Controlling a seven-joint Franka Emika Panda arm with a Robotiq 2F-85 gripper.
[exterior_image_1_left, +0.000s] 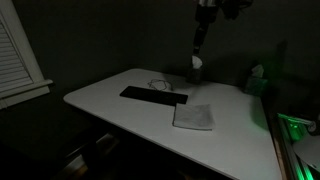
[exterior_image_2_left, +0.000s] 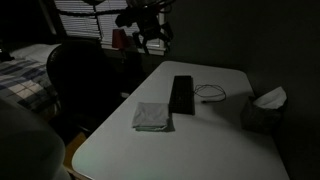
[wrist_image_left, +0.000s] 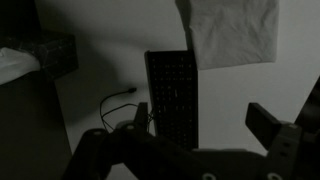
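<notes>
A folded light grey cloth (exterior_image_1_left: 194, 117) lies flat on the white table (exterior_image_1_left: 222, 155); the wrist view shows part of this cloth (wrist_image_left: 234, 32) at the top. Beside it is a black keyboard (exterior_image_1_left: 153, 96), with a thin cable (exterior_image_2_left: 211, 93) looped near it. Above the table hangs my gripper (exterior_image_1_left: 197, 50), clear of everything on it. In the wrist view its two dark fingers (wrist_image_left: 262, 124) stand wide apart, so the gripper is open and empty. Part of the keyboard (wrist_image_left: 173, 88) shows beyond the fingers.
A tissue box (exterior_image_2_left: 262, 112) with a white tissue stands at the table's edge, just below my gripper in exterior view 1. Another tissue box (exterior_image_1_left: 256, 82) is farther right there. Bare tabletop surrounds the cloth on several sides. The room is dim.
</notes>
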